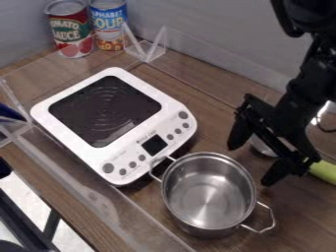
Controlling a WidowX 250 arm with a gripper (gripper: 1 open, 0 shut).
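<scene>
The black gripper point(253, 157) is at the right, low over the wooden counter, its fingers spread apart on either side of a small silver object point(261, 146) that is largely hidden behind them. A yellow-green object point(321, 171) lies at the right edge, partly behind the gripper. A steel pot point(206, 194) with two handles stands at the bottom center, below and left of the gripper. A white induction cooker point(112, 126) with a dark top sits to its upper left.
A tomato sauce can point(71, 28) and an alphabet soup can point(106, 23) stand at the back left beside clear plastic pieces. The wooden counter point(191, 88) is clear at the back middle; a wall runs behind it.
</scene>
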